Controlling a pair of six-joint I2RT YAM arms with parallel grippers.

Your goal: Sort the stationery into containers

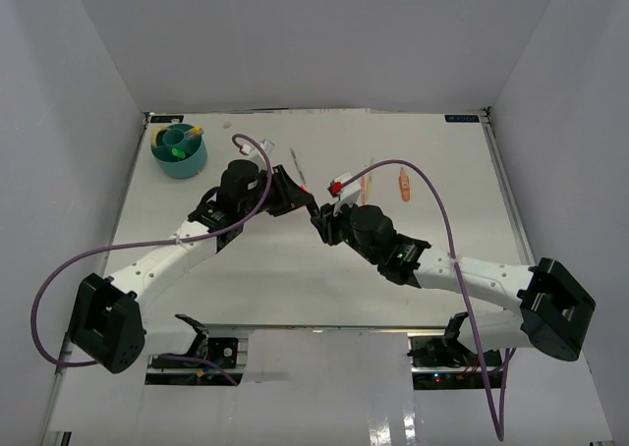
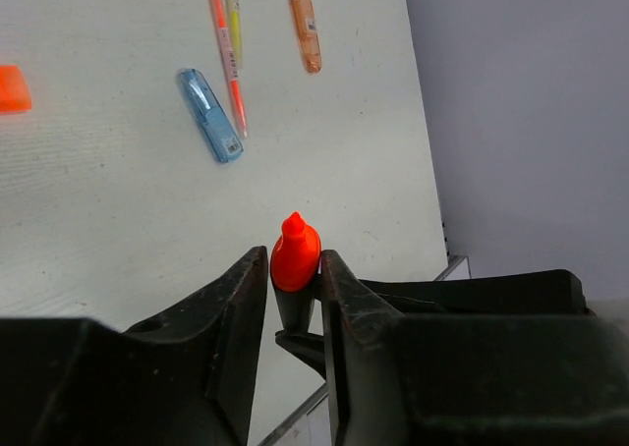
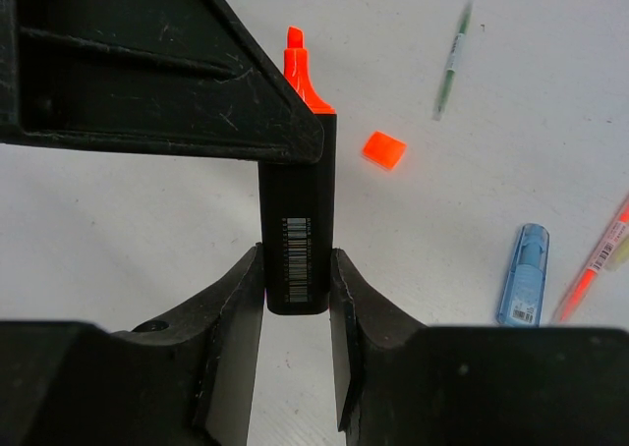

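Observation:
An orange-tipped marker with a black barrel (image 3: 296, 230) hangs in mid-air at the table's centre, held by both grippers. In the left wrist view my left gripper is closed on its orange end; in the right wrist view my right gripper grips the barrel's lower end. An orange cap (image 3: 383, 149), a blue item (image 2: 210, 116), orange-red and yellow pens (image 2: 227, 58), a green pen (image 3: 452, 58) and an orange item (image 2: 305, 24) lie on the table. A teal round container (image 1: 179, 166) with items inside stands at the back left.
The white table (image 1: 462, 220) is mostly clear at its front and right. Grey walls border it at the back and both sides. Both arms reach over the centre and front.

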